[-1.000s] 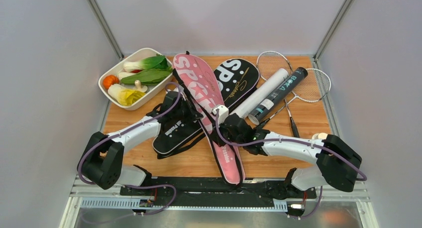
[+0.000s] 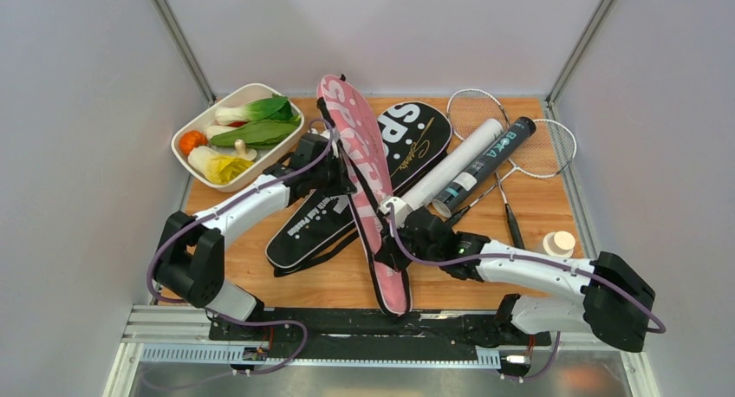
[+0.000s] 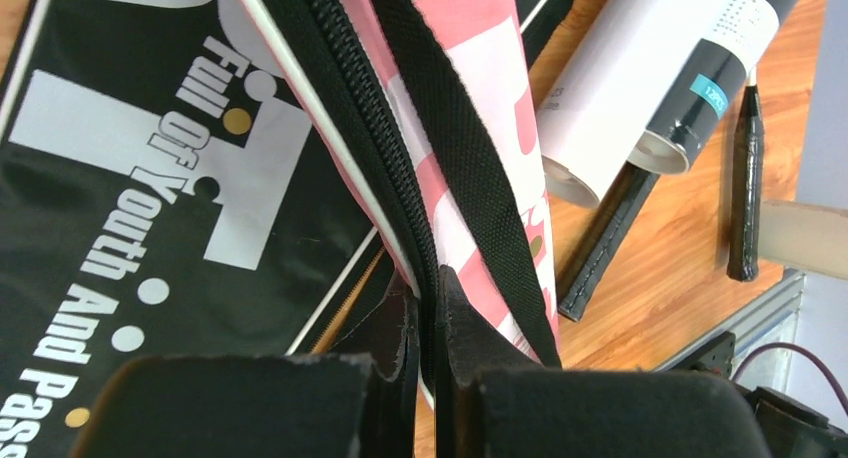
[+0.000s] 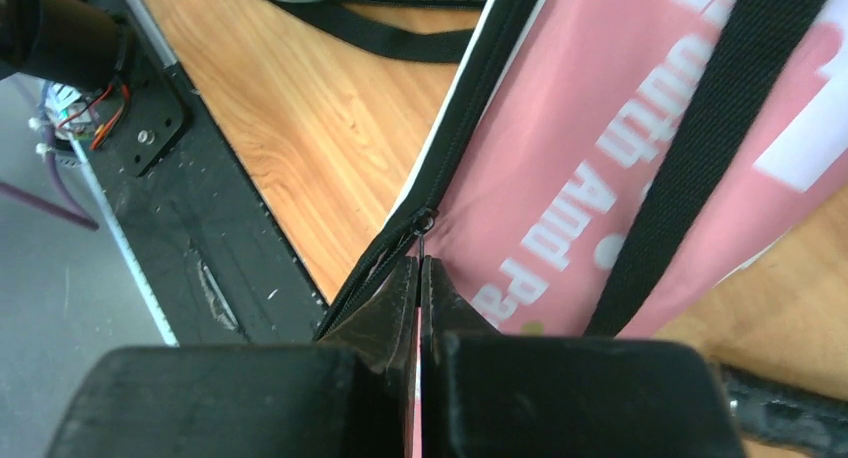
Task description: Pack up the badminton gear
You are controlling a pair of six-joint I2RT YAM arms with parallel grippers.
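A long pink racket bag (image 2: 355, 120) with black zip edge and strap lies diagonally across a black bag (image 2: 412, 137). My left gripper is shut on the pink bag's zippered edge, around its middle. Nearer the bag's front end, my right gripper is shut at the zipper pull (image 4: 424, 221), a thin piece between or just above its tips. Two shuttle tubes, white (image 2: 455, 159) and dark (image 2: 484, 167), lie to the right, with two rackets (image 2: 544, 167) partly beneath them.
A tray of vegetables (image 2: 195, 130) stands at back left. A cream cylinder (image 2: 558, 244) stands at the right front. Bare wood shows along the front either side of the pink bag.
Both grippers have moved: the left toward the back right, the right toward the front and right. The pink bag has shifted, its top to the right and its bottom end slightly left.
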